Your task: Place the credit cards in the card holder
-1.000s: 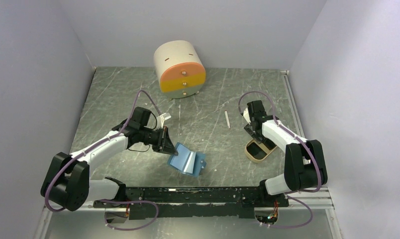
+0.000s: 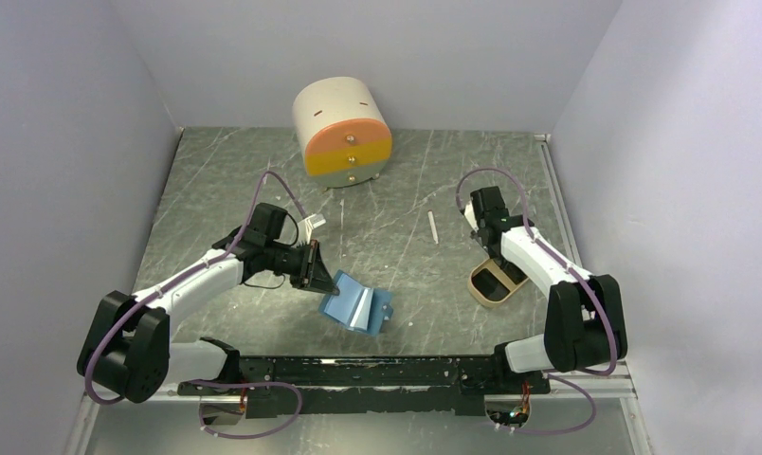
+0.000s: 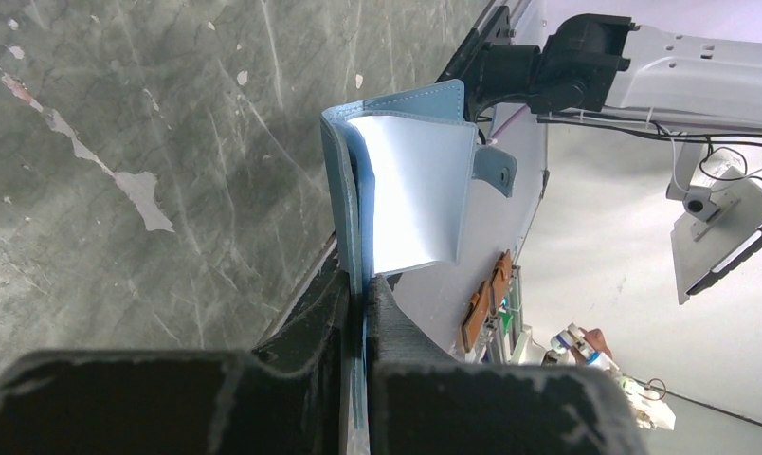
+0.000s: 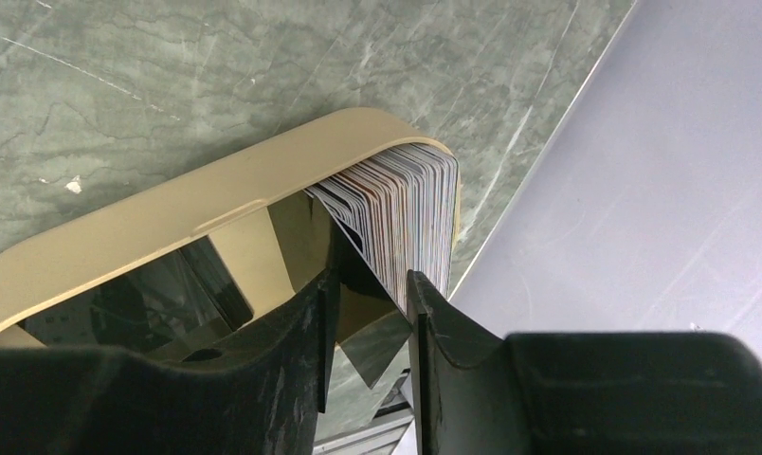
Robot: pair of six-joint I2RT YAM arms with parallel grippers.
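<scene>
A blue card holder [image 2: 351,301] stands unfolded over the table's front middle. My left gripper is shut on the edge of this holder, and a pale inner panel [image 3: 417,194] faces up in the left wrist view. On the right, a row of cards [image 4: 396,204] stands on edge in one end of a tan tray [image 4: 159,220]. One dark card [image 4: 375,346] leans out from the row, its lower corner between the parted fingers of my right gripper. Those fingers are open, the card close to the right one; whether it touches cannot be told.
A rounded cabinet [image 2: 341,133] with coloured drawers stands at the back. A thin white stick [image 2: 433,227] lies right of centre. Bare tabletop separates the arms. A wall [image 4: 643,190] rises close beside the tray.
My right gripper and the tan tray have shifted slightly to the right over the last second. The left arm and the blue holder are where they were.
</scene>
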